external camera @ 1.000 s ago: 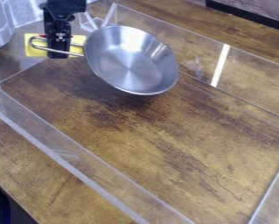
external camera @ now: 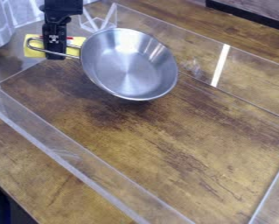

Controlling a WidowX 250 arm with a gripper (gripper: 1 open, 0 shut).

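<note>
A steel pan [external camera: 129, 63] with a wire handle sits at the upper middle of the camera view, tilted toward the viewer. The black gripper [external camera: 56, 45] reaches down from the top left to the pan's handle, in front of a yellow object [external camera: 35, 51]. Whether its fingers are closed on the handle cannot be made out.
The wooden surface [external camera: 165, 157] is bare across the middle and front. Clear plastic walls [external camera: 83, 179] border it on the left, back and right. A pale, translucent sheet [external camera: 7, 22] is at the upper left.
The pan and gripper have shifted only very slightly, with the pan a little lower than about a second ago.
</note>
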